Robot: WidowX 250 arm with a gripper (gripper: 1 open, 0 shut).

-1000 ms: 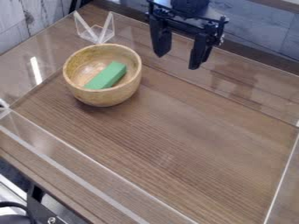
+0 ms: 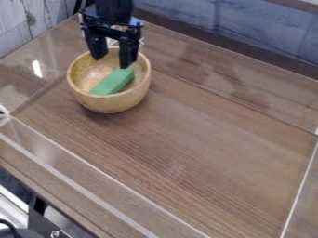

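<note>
A wooden bowl (image 2: 100, 98) sits at the upper left of the table, with a green oblong object (image 2: 114, 81) lying inside it. My dark gripper (image 2: 110, 54) hangs over the back part of the bowl, above and behind the green object, with its fingers open.
The wooden tabletop (image 2: 199, 149) is clear across the middle, right and front. Its left edge runs along the side of the view, with a pale wall at the upper left and dark cables at the bottom left corner.
My gripper has moved left from the back right of the table to above the bowl. The bowl and green object look unmoved.
</note>
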